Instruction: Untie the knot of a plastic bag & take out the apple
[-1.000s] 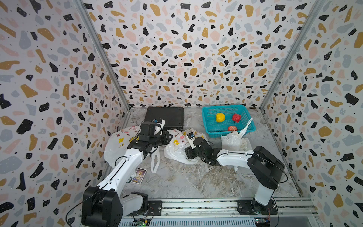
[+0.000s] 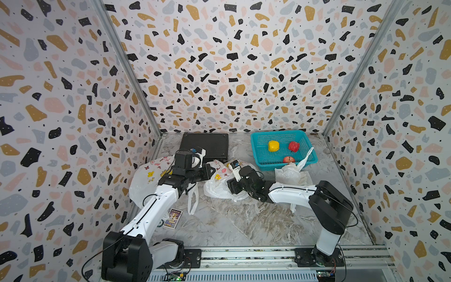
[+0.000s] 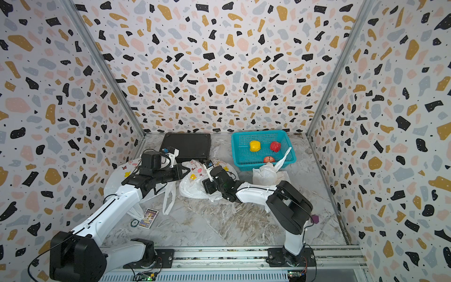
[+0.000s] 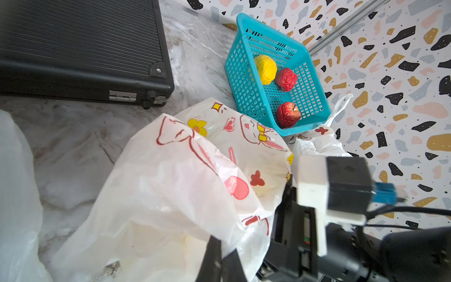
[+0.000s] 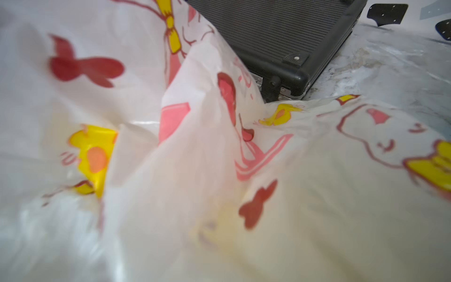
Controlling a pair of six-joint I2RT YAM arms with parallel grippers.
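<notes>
A thin white plastic bag with rabbit and flower prints (image 2: 218, 188) lies in the middle of the table, its near part raised into a fold. At that fold, my left gripper is shut, with film running into its fingertips. My right gripper (image 2: 233, 186) reaches into the bag's right side from the right. In the right wrist view, printed film (image 5: 305, 206) fills most of the picture and covers that gripper's fingers, so their opening is hidden. A faint yellowish patch shows through the film there; I cannot tell what it is. No apple shows inside this bag.
A teal basket (image 2: 256, 155) at the back right holds a yellow item (image 2: 273, 146), a red item (image 2: 293, 146) and an apple (image 2: 288, 159). A black case (image 2: 204, 143) stands behind. Other white bags lie left (image 2: 141, 183) and right (image 2: 292, 174). The front middle is clear.
My right gripper has moved slightly left against the bag. The bag's right side shifted with it. My left arm has stayed still.
</notes>
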